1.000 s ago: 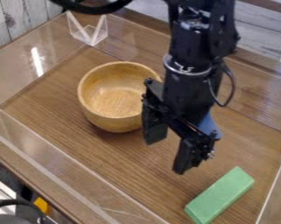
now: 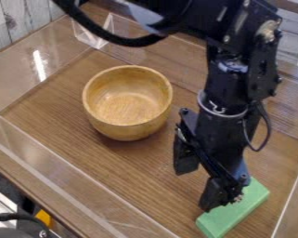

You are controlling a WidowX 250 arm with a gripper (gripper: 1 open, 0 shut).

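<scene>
My black gripper (image 2: 203,171) is low over the wooden table at the lower right, open, its fingers pointing down. A flat green block (image 2: 238,214) lies on the table just beneath it, partly hidden by the fingers. Whether they touch it I cannot tell. A tan bowl (image 2: 126,85) sits at the upper left of the gripper, apart from it.
The table (image 2: 77,167) is clear at the left and lower middle. Its edge runs along the lower left, with cables beyond. A light wall or rim borders the top.
The gripper has moved down and to the right, toward the green block, which it now partly covers in the view. The bowl and block look unmoved.
</scene>
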